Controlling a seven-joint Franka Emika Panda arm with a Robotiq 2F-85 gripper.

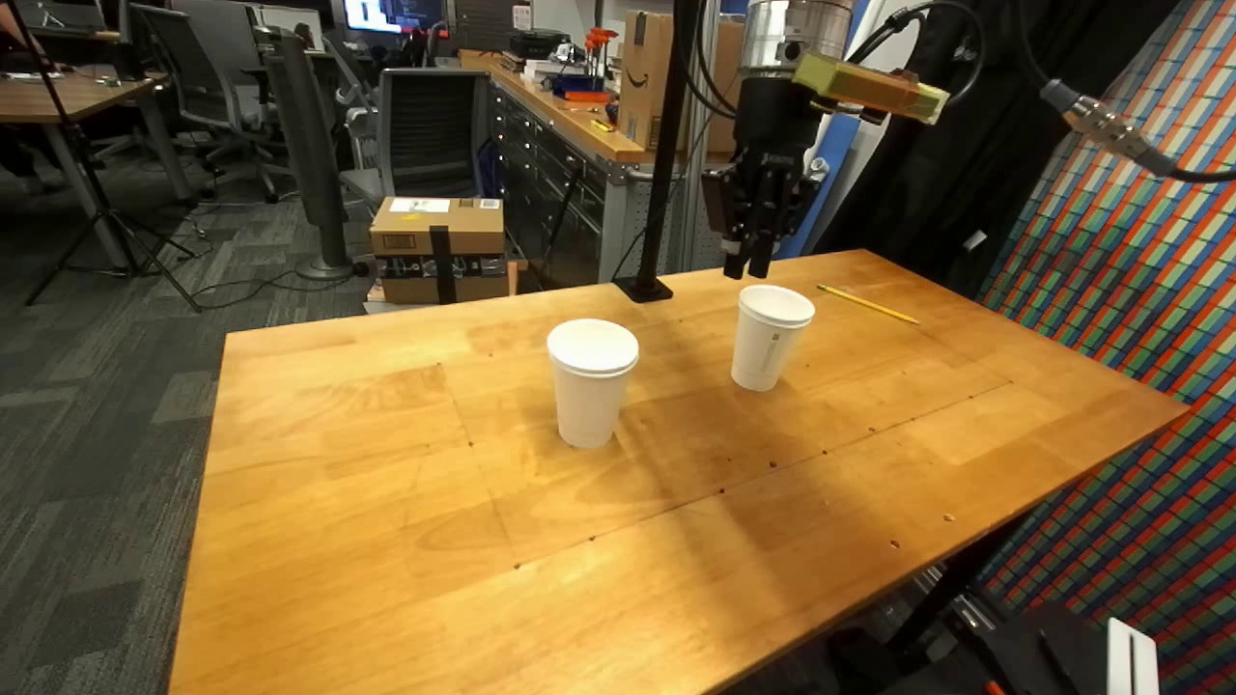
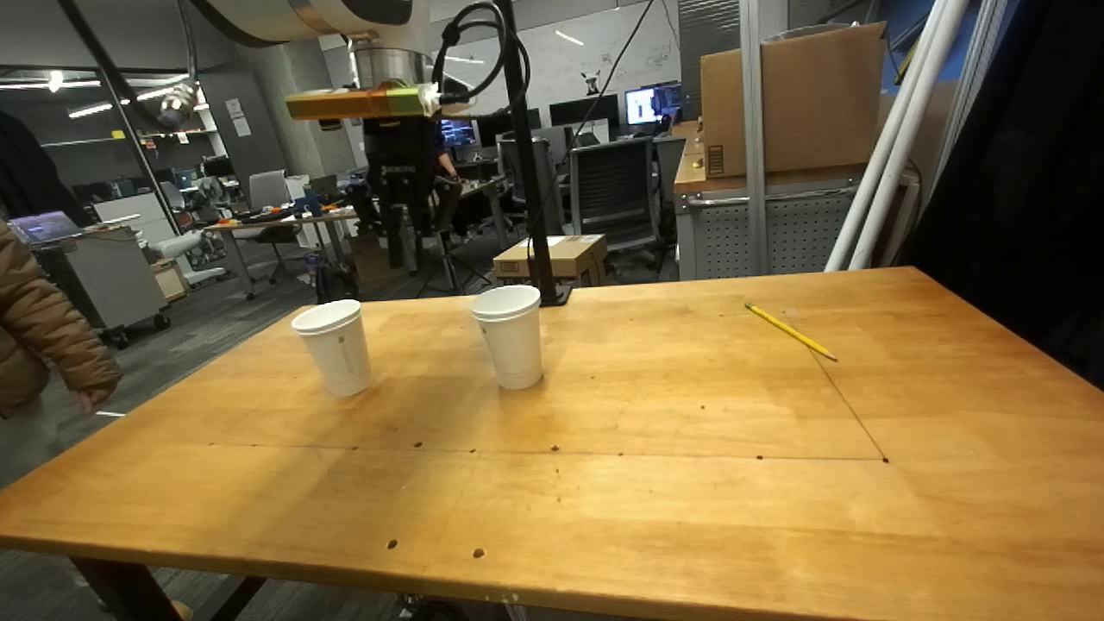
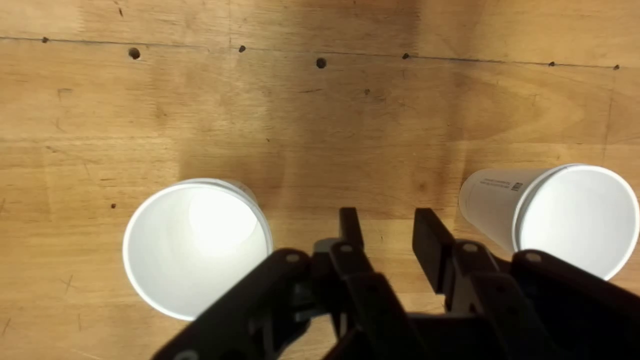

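Two white paper cups stand upright and apart on the wooden table. In exterior view 1, one cup is near the middle and the other cup is farther right. The wrist view looks down into an empty cup on the left, while the second cup is at the right edge. Above the table hangs my gripper, open, with bare wood visible between its fingertips. It touches neither cup. Exterior view 2 shows the gripper higher than both rims.
A yellow pencil lies on the table, well away from both cups. A black post rises from the table's back edge. The front of the table is bare.
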